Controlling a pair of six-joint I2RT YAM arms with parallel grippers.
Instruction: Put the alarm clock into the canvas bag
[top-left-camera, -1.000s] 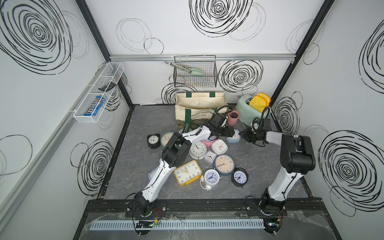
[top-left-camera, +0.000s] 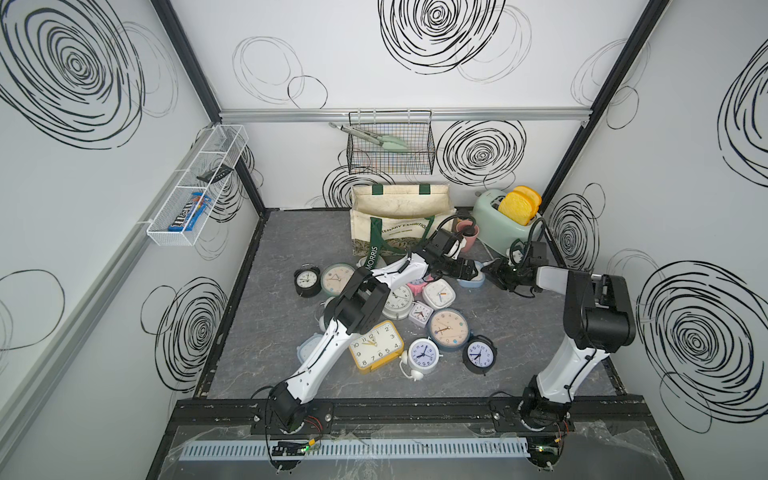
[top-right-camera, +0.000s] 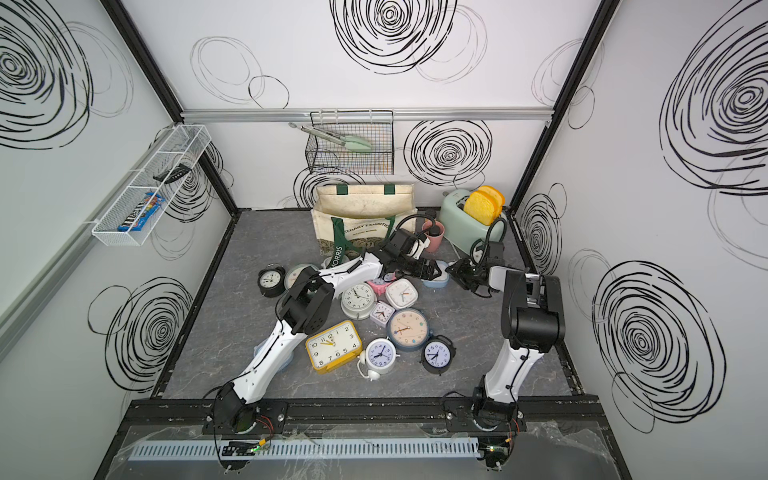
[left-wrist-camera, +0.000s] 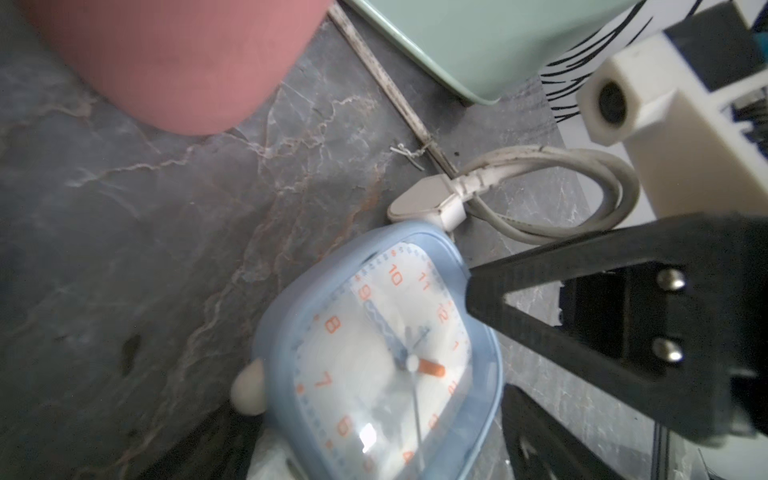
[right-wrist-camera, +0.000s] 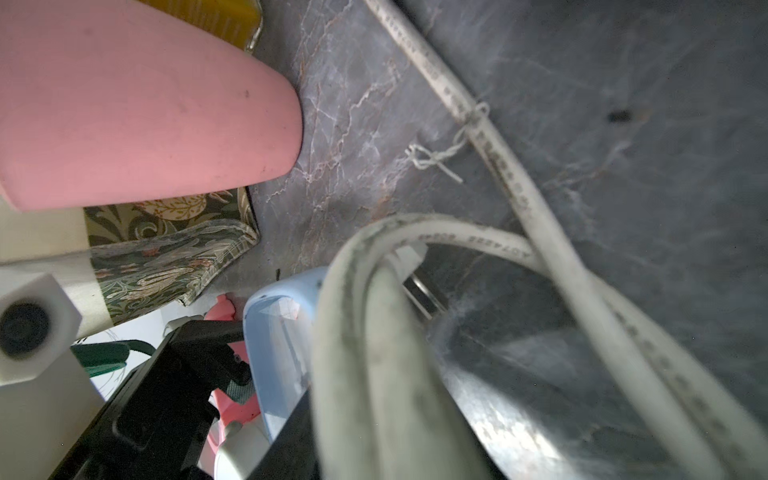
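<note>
A light-blue square alarm clock (left-wrist-camera: 384, 352) lies face up at the right of the clock cluster, with a coiled white cable (right-wrist-camera: 376, 336) and plug (left-wrist-camera: 428, 200) beside it. My left gripper (top-left-camera: 465, 267) is open over that clock, one black finger above its right side. My right gripper (top-left-camera: 496, 267) is just right of the clock, low by the cable, which fills much of the right wrist view; how far its fingers stand apart is hidden. The canvas bag (top-right-camera: 336, 212) stands upright behind the clocks.
Many other clocks (top-left-camera: 450, 328) cover the middle of the table. A pink cup (left-wrist-camera: 184, 64) and a green toaster (top-left-camera: 500, 228) with yellow slices stand behind the blue clock. The front left and far left have some bare table (top-left-camera: 256, 336).
My left gripper has moved slightly right and forward over the blue clock. The right arm has shifted a little to the right.
</note>
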